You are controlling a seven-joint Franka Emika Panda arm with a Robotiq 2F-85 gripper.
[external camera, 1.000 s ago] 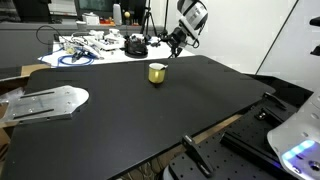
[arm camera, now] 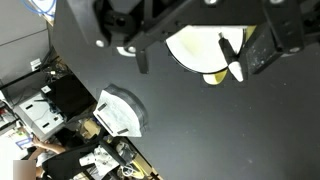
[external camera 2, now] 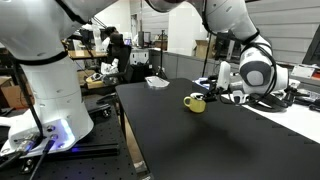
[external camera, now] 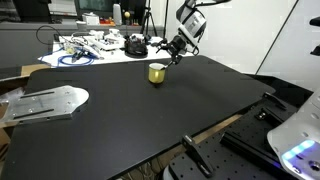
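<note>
A yellow mug (external camera: 156, 74) stands upright on the dark table, its handle toward the left in exterior view 2, where the mug (external camera 2: 195, 104) is near the arm. Looking down in the wrist view, I see the mug's white inside (arm camera: 195, 45) and a marker (arm camera: 231, 55) with a dark body and a white end leaning in it. My gripper is open, its fingers on either side of the mug's opening in that view. In exterior view 2 the gripper (external camera 2: 210, 87) hangs close behind the mug; its exact height above the rim is unclear.
At the left of exterior view 1 a silver plate (external camera: 45, 103) lies near the table edge. A white container (external camera 2: 157, 82) sits at the far side in exterior view 2. Cables and equipment (external camera: 95, 45) clutter the area behind. Much of the tabletop (external camera: 120, 120) is bare.
The gripper has shifted a little toward the mug, downward in exterior view 1. The mug has stayed in place.
</note>
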